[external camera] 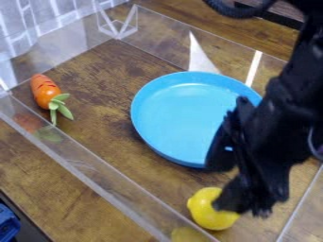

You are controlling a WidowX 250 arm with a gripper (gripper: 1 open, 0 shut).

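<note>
My black gripper (240,175) is blurred and low over the front right, its fingers above and beside a yellow lemon (211,207) near the front clear wall. Whether the fingers are open or shut is unclear. A blue plate (171,113) lies in the middle of the wooden surface, its right part hidden by the arm. An orange carrot with green leaves (48,95) lies at the left.
Clear low walls (108,180) border the wooden area. A white pointed piece (202,59) stands behind the plate. A blue object (7,227) sits at the lower left, outside the wall.
</note>
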